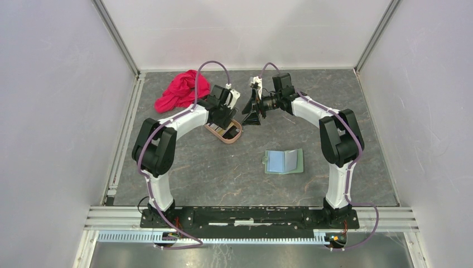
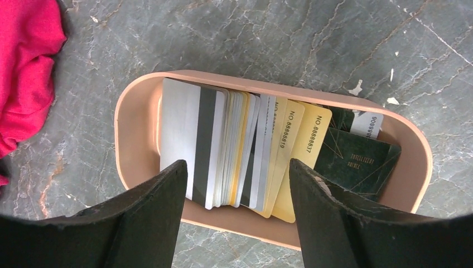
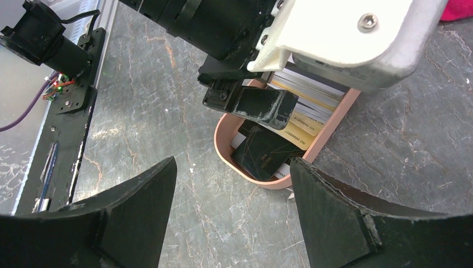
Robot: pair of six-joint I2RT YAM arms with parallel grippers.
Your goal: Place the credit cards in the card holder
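A pink oval tray point(image 2: 128, 134) holds a stack of white and striped cards point(image 2: 195, 139), yellow cards point(image 2: 304, 131) and black cards point(image 2: 357, 159). Directly over it my left gripper has its fingers apart, empty between the tips, the cards showing below. My right gripper stands open just right of the tray, nothing between its fingers. The card holder point(image 1: 283, 161), a green-backed open booklet with blue and clear pages, lies on the front right of the table.
A red cloth point(image 1: 177, 92) is bunched at the back left. The middle front of the grey table point(image 1: 217, 173) is clear. The left arm's housing covers part of the tray in the right wrist view.
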